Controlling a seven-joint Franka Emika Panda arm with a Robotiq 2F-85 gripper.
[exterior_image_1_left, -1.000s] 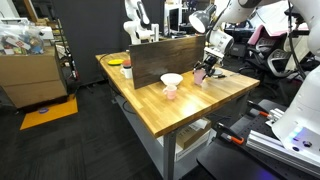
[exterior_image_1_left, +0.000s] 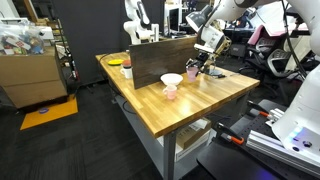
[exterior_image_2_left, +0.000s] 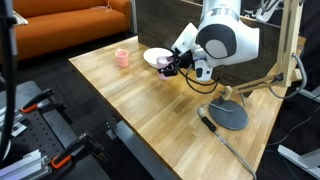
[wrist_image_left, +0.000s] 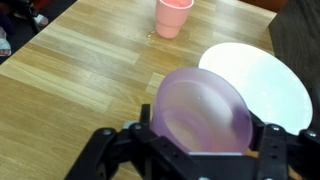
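A pinkish-purple cup (wrist_image_left: 200, 112) fills the space between my gripper's fingers in the wrist view, its open rim facing the camera. My gripper (exterior_image_1_left: 197, 70) stands open around this cup, with one finger (wrist_image_left: 138, 142) at each side; contact is hard to make out. In the second exterior view the same cup (exterior_image_2_left: 165, 69) shows below the hand, close to a white plate (exterior_image_2_left: 158, 54). A second, pink cup (wrist_image_left: 173, 16) stands upright on the table, apart from the gripper and beside the plate.
A dark grey round object (exterior_image_2_left: 229, 114) and a long tool (exterior_image_2_left: 226, 147) lie on the wooden table (exterior_image_2_left: 170, 125). Along the back runs a dark panel (exterior_image_1_left: 152, 63). Bare wood lies in front of the plate.
The arm and gripper have shifted left in the first exterior view, closer to the plate. The purple cup has moved left along with them. The other cup and the plate stay put.
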